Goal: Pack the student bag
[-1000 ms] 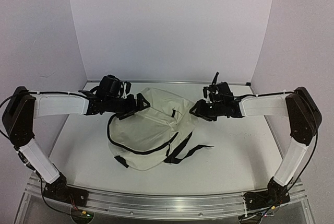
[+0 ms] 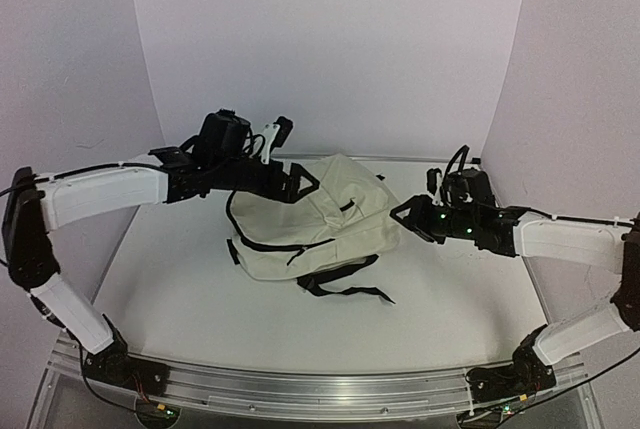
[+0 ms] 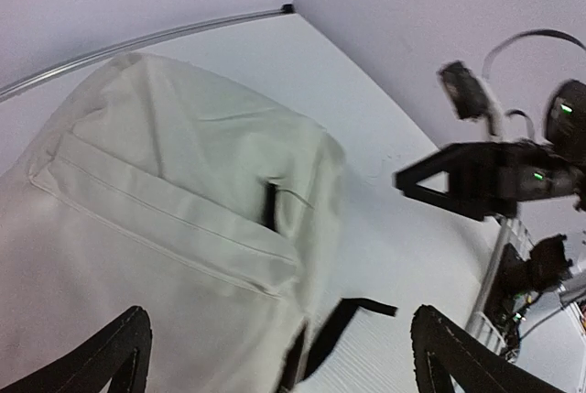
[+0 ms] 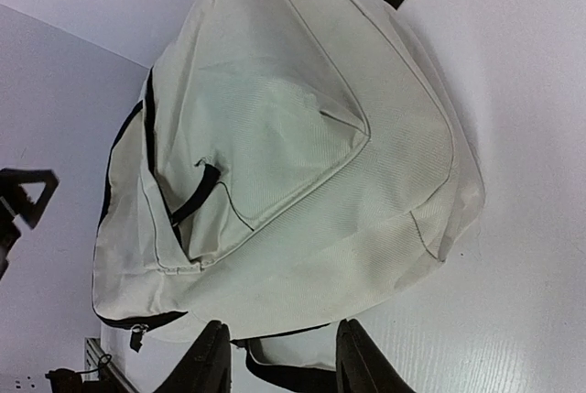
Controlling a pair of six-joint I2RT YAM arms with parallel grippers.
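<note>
A cream student bag with black trim lies slumped on its side in the middle of the table. In the left wrist view its pale fabric fills the left half. My left gripper hovers over the bag's back part, its fingers wide apart with only air between. My right gripper is at the bag's right end; its fingers are parted and hold nothing. The right wrist view shows the bag's face, where a black tab sits beside a fold. What is inside the bag is hidden.
A black strap trails from the bag's front side onto the white table. Bare table surrounds the bag at front and right. Walls stand behind and at both sides; a metal rail runs along the front.
Over the last second the bag has shifted right and toward the back, turning somewhat.
</note>
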